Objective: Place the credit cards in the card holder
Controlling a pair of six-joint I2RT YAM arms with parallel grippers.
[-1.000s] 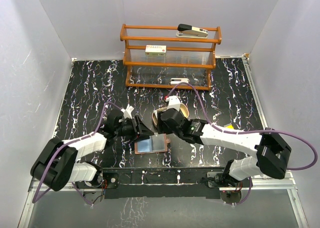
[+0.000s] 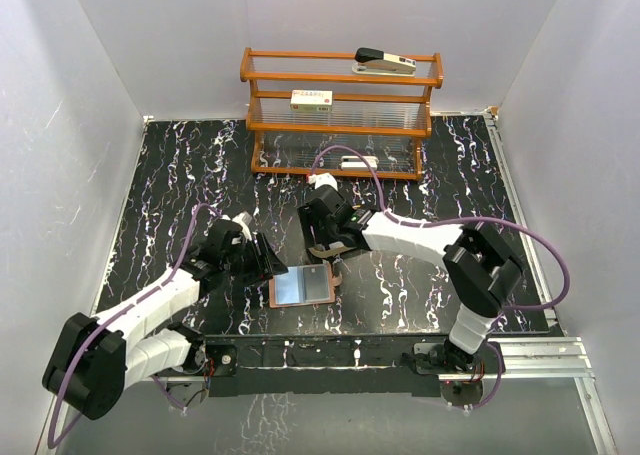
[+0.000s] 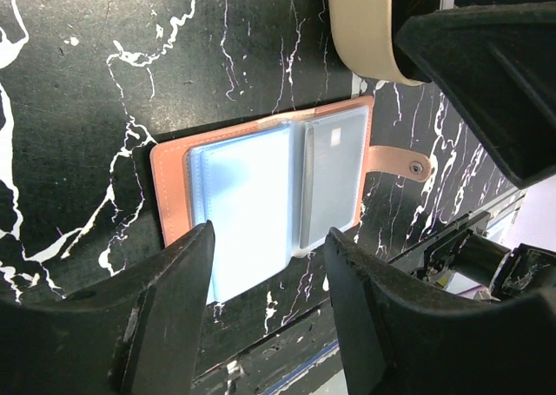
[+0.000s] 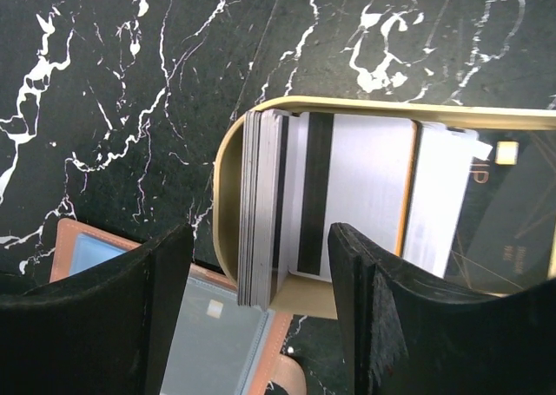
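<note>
The card holder point(image 3: 175, 187) lies open on the table, brown with a strap and snap at its right. Its left page is a pale blue clear sleeve point(image 3: 248, 204); its right page point(image 3: 334, 174) is greyer. My left gripper is open above the left page with nothing between its fingers. In the right wrist view a beige oval tray point(image 4: 226, 213) holds credit cards: a stack on edge point(image 4: 263, 204) at its left end and white cards point(image 4: 369, 174) leaning beside it. My right gripper stands open over that stack, a finger to either side, nothing gripped.
A wooden rack point(image 2: 340, 100) stands at the back with a stapler point(image 2: 384, 62) and a small box point(image 2: 311, 100). The two grippers are close together above holder and tray. Free table lies at the left back and right.
My right gripper has shifted left over the tray, which its arm now covers more. My left gripper has drawn back a little to the left, showing more of the holder.
</note>
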